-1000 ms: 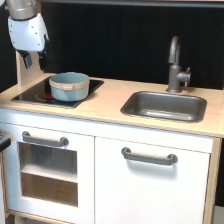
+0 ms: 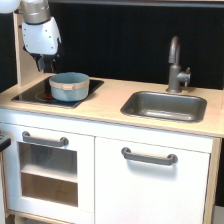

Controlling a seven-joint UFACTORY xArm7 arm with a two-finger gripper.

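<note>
A blue-grey pot (image 2: 69,88) stands upright on the black stove top (image 2: 40,92) at the left of the toy kitchen's counter. My white gripper hand (image 2: 47,65) hangs at the upper left, its dark fingers low, just behind and left of the pot's rim. Against the dark background the fingers are hard to make out, so their opening is not clear. Whether they touch the pot cannot be told either.
A grey sink (image 2: 164,105) with a dark tap (image 2: 175,65) fills the right of the wooden counter (image 2: 110,100). Bare counter lies between stove and sink. Below are a windowed oven door (image 2: 49,166) and a white cupboard door (image 2: 140,185), both with grey handles.
My arm and gripper have moved right, closer to the pot. The pot, stove and sink look unmoved.
</note>
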